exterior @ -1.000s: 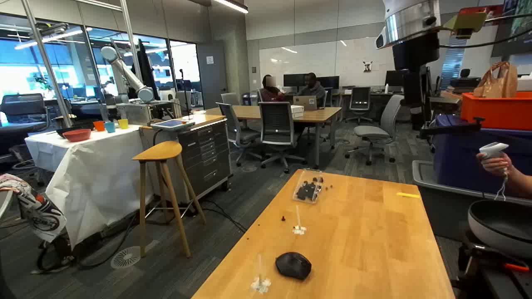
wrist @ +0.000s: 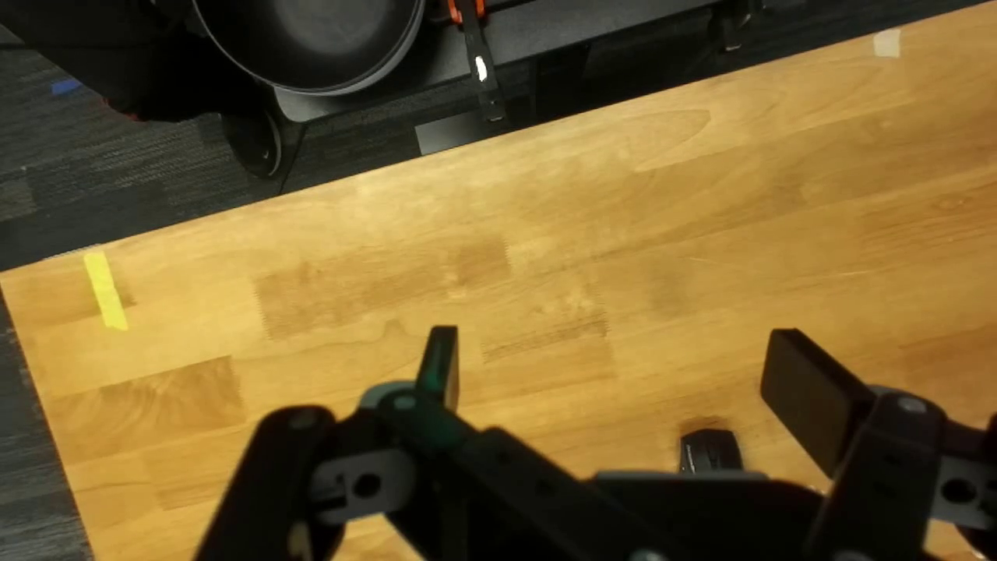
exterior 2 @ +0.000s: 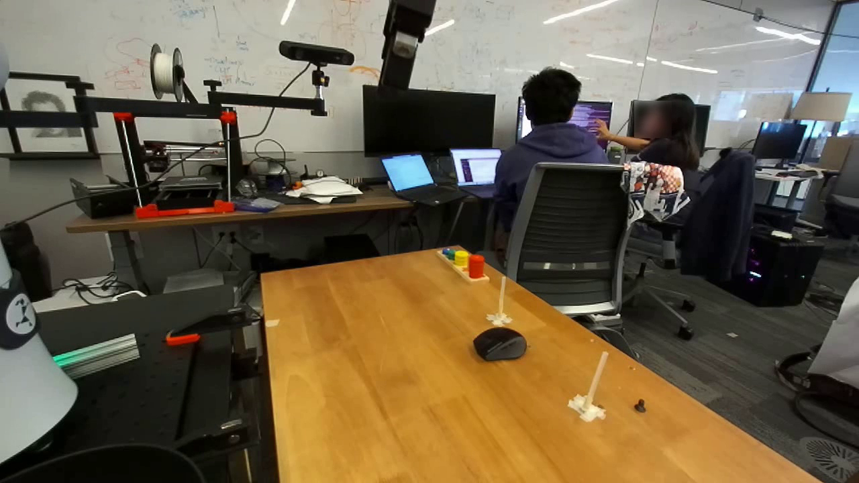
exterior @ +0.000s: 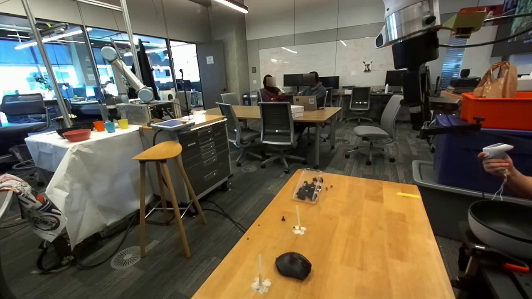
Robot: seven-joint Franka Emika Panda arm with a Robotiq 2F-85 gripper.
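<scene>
My gripper is open, its two dark fingers wide apart with bare tabletop and part of the mouse seen between them. In exterior view 1 the gripper hangs high above the right side of the wooden table. A black computer mouse lies on the table, well below and away from the gripper. Exterior view 2 has the mouse between two upright pale sticks. In the wrist view just part of the mouse shows, the rest hidden behind the gripper's body.
One stick and another stick are taped upright to the table. A clear tray of dark pieces and a coloured peg toy sit near table ends. Much of the tabletop is bare. A pan stands beside the table.
The arm, gripper and tabletop objects look the same as a second ago. Only the hand holding a white controller at the right has shifted slightly.
</scene>
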